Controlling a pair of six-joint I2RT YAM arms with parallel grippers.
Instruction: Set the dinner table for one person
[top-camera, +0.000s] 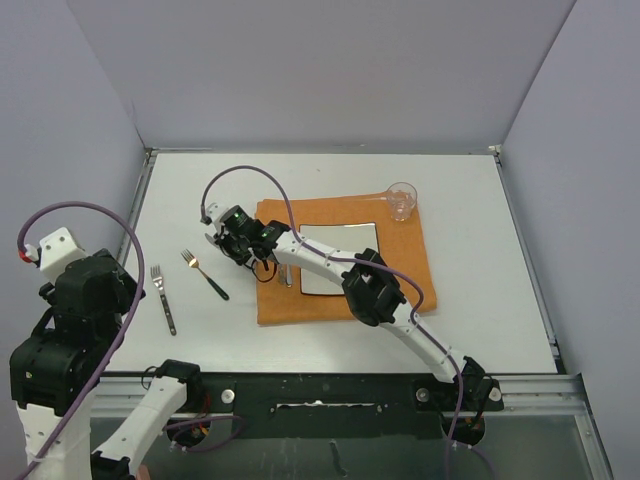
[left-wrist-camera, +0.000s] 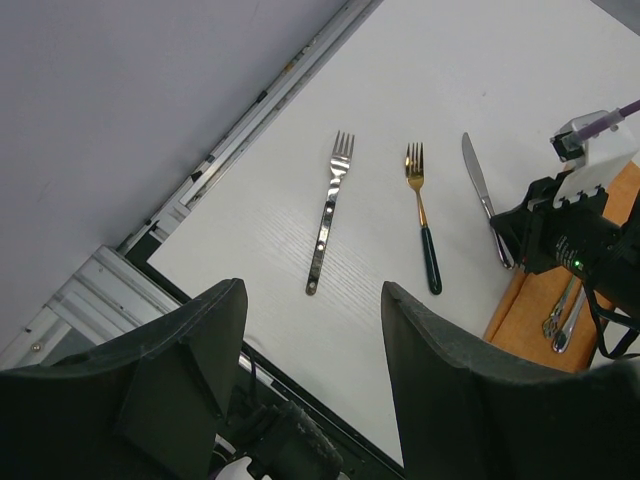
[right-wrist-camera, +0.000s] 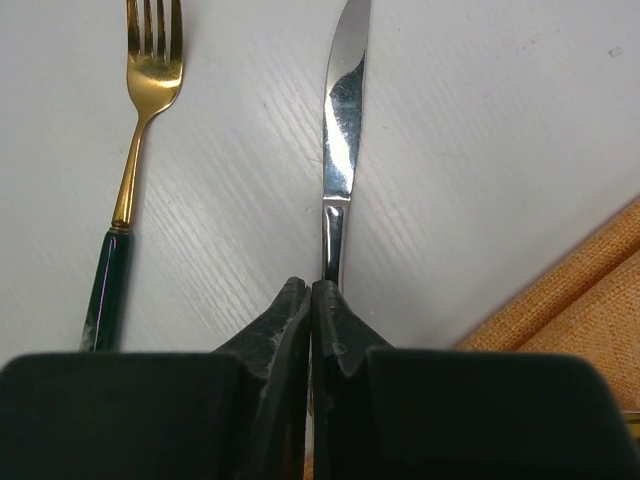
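A steel fork (left-wrist-camera: 325, 225) and a gold fork with green handle (left-wrist-camera: 428, 246) lie on the white table. A steel knife (right-wrist-camera: 342, 130) lies beside the gold fork, its handle end hidden under my right gripper, which is shut, nothing seen between its tips. The orange placemat (top-camera: 295, 210) bears a square white plate (top-camera: 345, 238); more cutlery shows at its left part (left-wrist-camera: 565, 325). A clear glass (top-camera: 402, 201) stands at the mat's back right corner. My left gripper hangs open and empty over the table's left side.
Walls surround the table on the back and sides. The table (top-camera: 480, 280) is clear to the right of the mat and along the back. The right arm reaches across the mat and partly covers the plate.
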